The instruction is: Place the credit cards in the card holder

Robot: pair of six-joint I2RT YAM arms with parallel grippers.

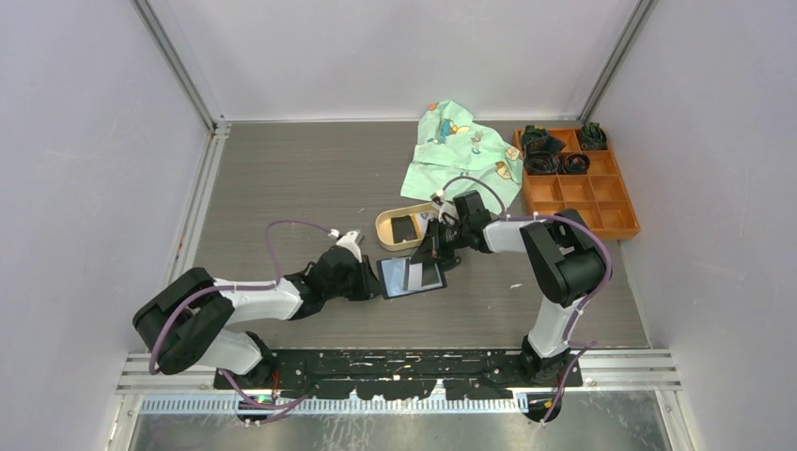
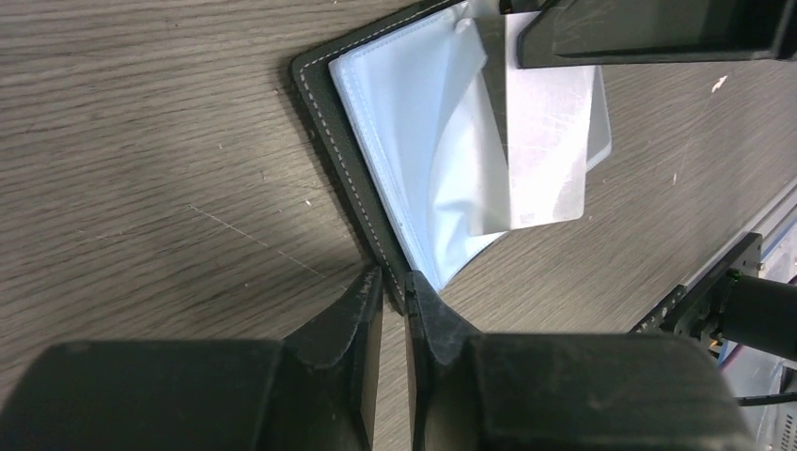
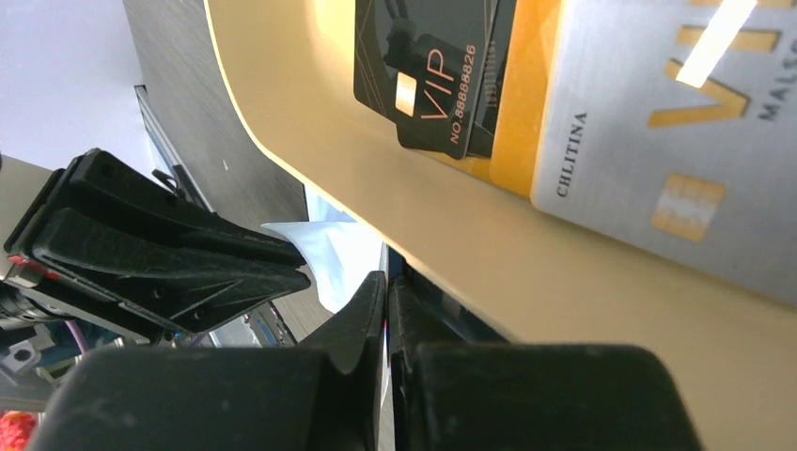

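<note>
The open card holder (image 1: 393,277), dark with pale blue sleeves, lies on the table between my two grippers. My left gripper is closed to a narrow gap around the corner of its dark stitched border (image 2: 343,160). Over the opposite side reaches my right gripper, its fingertips nearly together beside the tray wall; what lies between them is hard to see. A raised whitish sleeve page (image 2: 550,141) stands by the right fingers (image 2: 648,33). Black VIP cards (image 3: 432,75) and a silver card (image 3: 672,141) lie in the cream tray (image 3: 348,202).
The cream tray stands just behind the holder, close to my right gripper. A green patterned cloth (image 1: 451,155) and an orange compartment box (image 1: 606,193) sit further back. Bare table (image 1: 282,178) spreads to the left.
</note>
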